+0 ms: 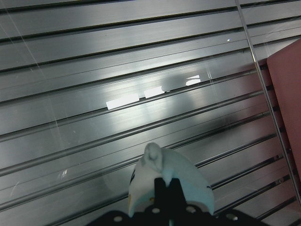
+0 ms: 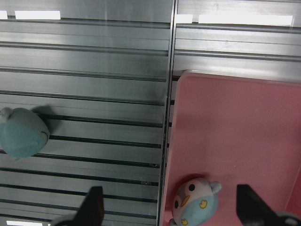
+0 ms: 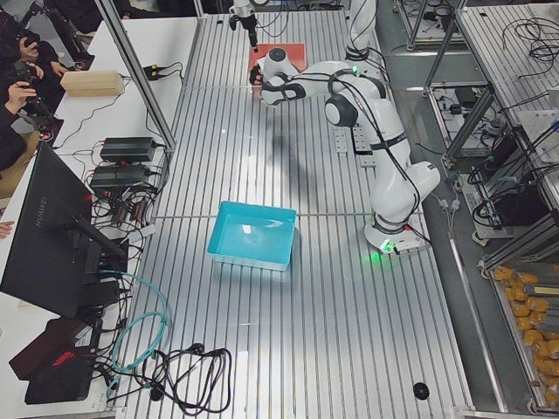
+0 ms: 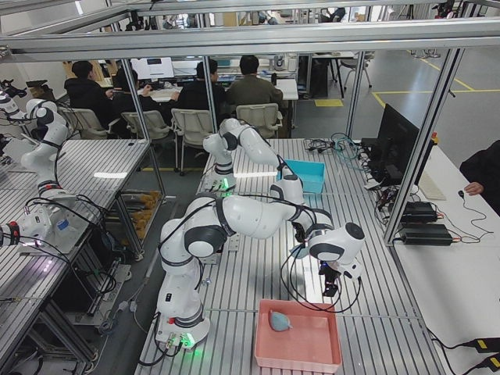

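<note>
In the left wrist view a white and pale-blue plush toy is in my left gripper, which is shut on it, just outside a pink tray. In the right wrist view my right gripper stands open above the pink tray. A plush toy with a pink-and-white face and yellow marks lies inside that tray. Another blue plush appears left of the tray; whether it is the held one I cannot tell.
A turquoise tray sits on the slatted table, clear space around it. A monitor, power units and cables line the side. The two arms are close together over the pink tray, partly hiding each other.
</note>
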